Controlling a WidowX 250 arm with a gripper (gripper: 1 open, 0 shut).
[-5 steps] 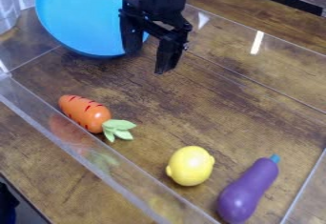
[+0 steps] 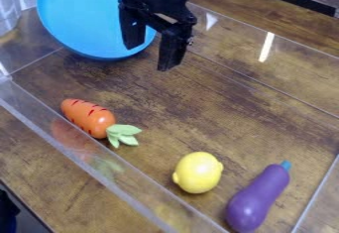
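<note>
My black gripper (image 2: 153, 39) hangs over the upper middle of the wooden surface, in front of the right part of a blue bowl (image 2: 73, 14), its two fingers apart and no object visible between them. An orange toy carrot (image 2: 89, 117) with pale green leaves lies at the lower left. A yellow lemon (image 2: 197, 172) lies at the lower middle, and a purple eggplant (image 2: 257, 199) to its right.
A clear plastic barrier (image 2: 93, 158) runs diagonally along the lower left. The middle and upper right of the wooden surface (image 2: 239, 88) are bare.
My gripper has shifted slightly to the left and up since a second ago. The bowl and toys have not moved.
</note>
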